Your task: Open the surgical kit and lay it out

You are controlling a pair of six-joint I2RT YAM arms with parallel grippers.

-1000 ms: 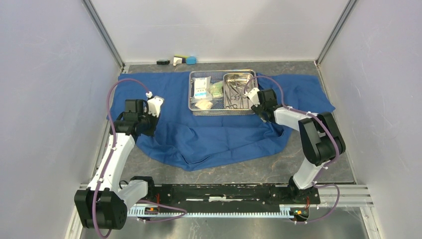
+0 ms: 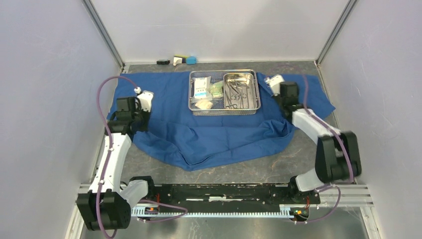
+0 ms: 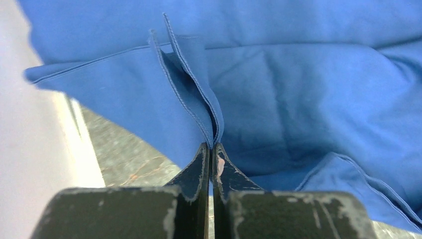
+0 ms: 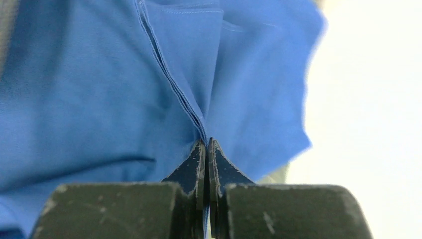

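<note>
A large blue cloth point(image 2: 214, 142) covers most of the table, spread to both sides and rumpled along its front. On it stands a wire-mesh basket point(image 2: 222, 112) with a steel tray of scissors and clamps point(image 2: 239, 92) and white packets point(image 2: 201, 88) inside. My right gripper, right of the basket, is shut on a hemmed edge of the cloth, which rises in a fold from its tips. At the left side, my left gripper is also shut on a folded hem of the same cloth. Motion blurs the right arm in the top view.
Behind the cloth, near the back wall, lie a small black object point(image 2: 163, 62) and a blue item point(image 2: 191, 60). Bare grey table point(image 2: 239, 173) shows along the front. White walls stand close to both arms.
The right gripper has moved right, away from the basket. The left gripper shifted slightly left, keeping its hem. The basket has stayed put.
</note>
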